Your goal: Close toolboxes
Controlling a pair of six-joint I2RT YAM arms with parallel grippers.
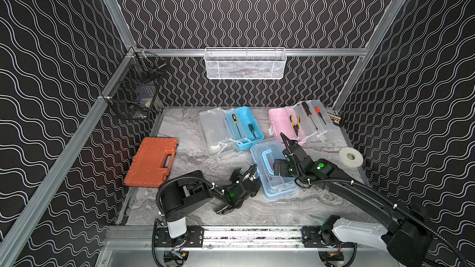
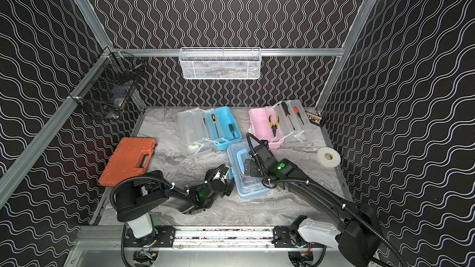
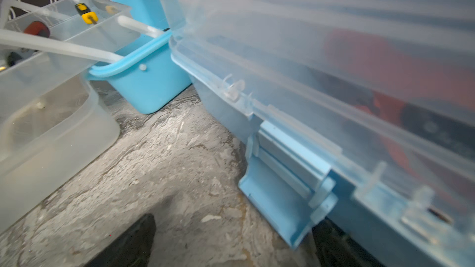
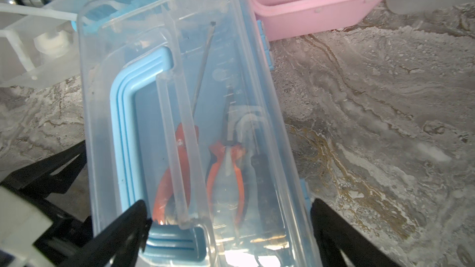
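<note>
A pale blue toolbox (image 1: 285, 189) with a clear lid (image 4: 257, 94) over it sits at the front middle; red-handled pliers (image 4: 225, 173) and a screwdriver show through the lid. Its light blue latch (image 3: 284, 192) hangs down and outward in the left wrist view. My left gripper is open beside that latch side, fingers apart. Above the lid, my right gripper stands open, its fingers spanning the lid's width. Behind, a brighter blue toolbox (image 1: 246, 145) and a pink toolbox (image 1: 278, 113) lie with lids spread open, tools inside.
An orange case (image 1: 148, 160) lies at the left, and a roll of white tape (image 1: 350, 157) at the right edge. A white mesh basket (image 1: 245, 64) hangs on the back wall. Bare tabletop shows between the orange case and the open clear lid (image 1: 213, 131).
</note>
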